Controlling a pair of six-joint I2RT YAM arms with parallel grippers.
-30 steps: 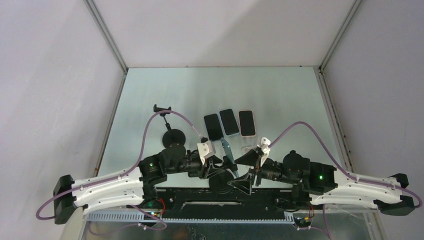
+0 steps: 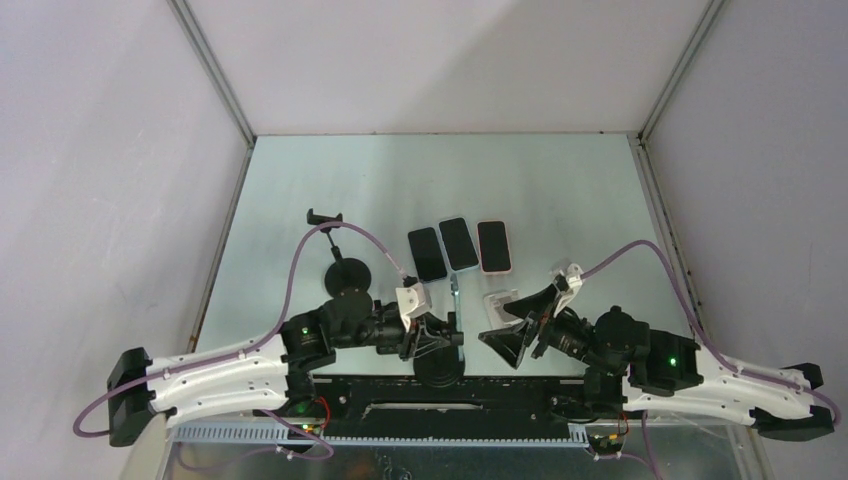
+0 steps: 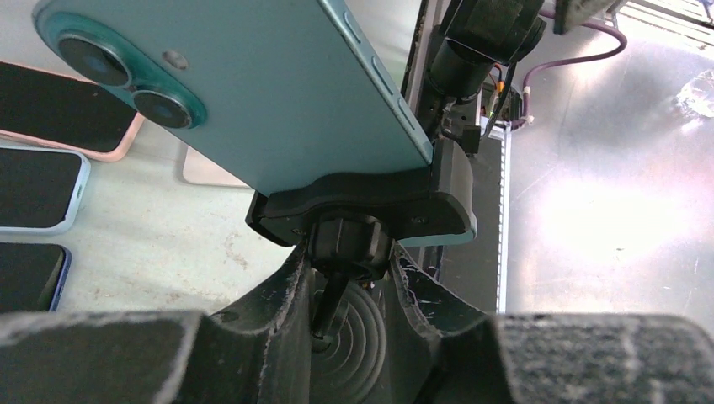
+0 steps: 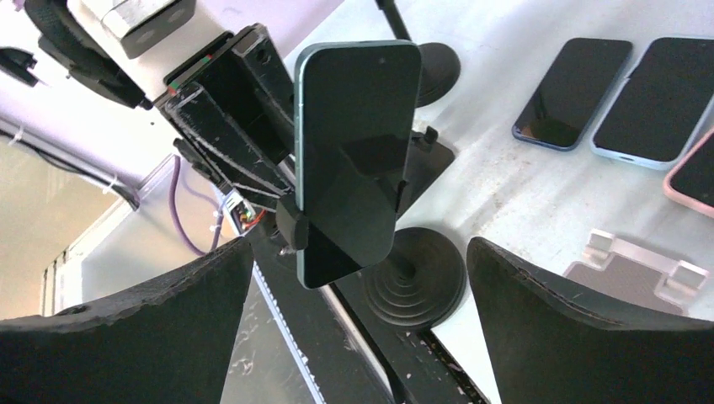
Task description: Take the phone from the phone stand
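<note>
A teal phone [image 3: 278, 101] sits in a black phone stand's cradle [image 3: 354, 194], its screen [image 4: 354, 151] facing the right wrist camera, over a round base [image 4: 414, 278]. My left gripper is shut on the stand just beneath the cradle, at its joint. My right gripper [image 2: 522, 325] stands open to the right of the phone, with nothing between its fingers.
Several phones [image 2: 427, 254] lie flat behind. A second black stand [image 2: 347, 275] stands at back left, and a pale folded stand [image 4: 631, 278] lies to the right. The back of the table is otherwise clear.
My right gripper has moved right, away from the phone. The phone and cradle stand straighter in the top view, still with the left gripper at the stand.
</note>
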